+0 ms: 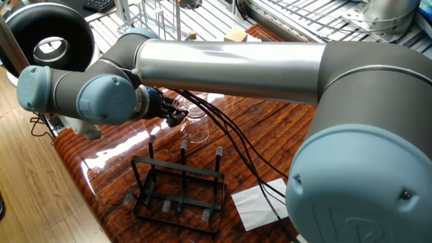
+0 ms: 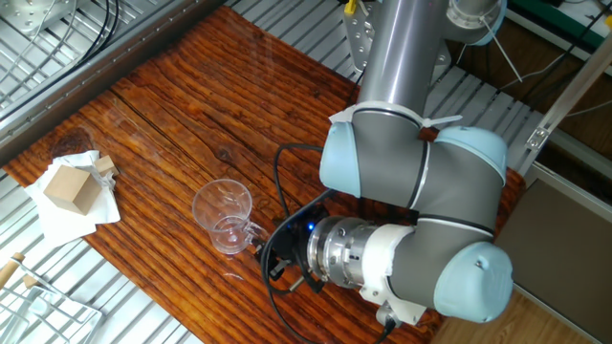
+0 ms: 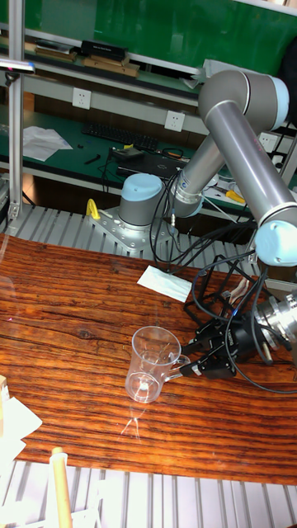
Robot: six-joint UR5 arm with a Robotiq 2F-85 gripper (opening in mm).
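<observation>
A clear glass mug (image 2: 221,204) stands on the wooden table, its wide rim up and its handle turned toward my gripper (image 2: 259,250). In exterior view 3 the same mug (image 3: 154,359) shows in full, with the dark fingers (image 3: 207,364) of my gripper close beside its handle. Whether they touch the handle, or how far apart they stand, is not clear. From exterior view 1 the gripper (image 1: 178,117) appears low over the table, with the glass faint behind it.
A black wire rack (image 1: 179,202) with upright prongs stands near the gripper, beside a white sheet (image 1: 259,204). Wooden blocks (image 2: 73,189) lie on white paper at the table's far end. Loose black cables (image 1: 229,125) hang from the arm. Much of the tabletop (image 3: 70,326) is bare.
</observation>
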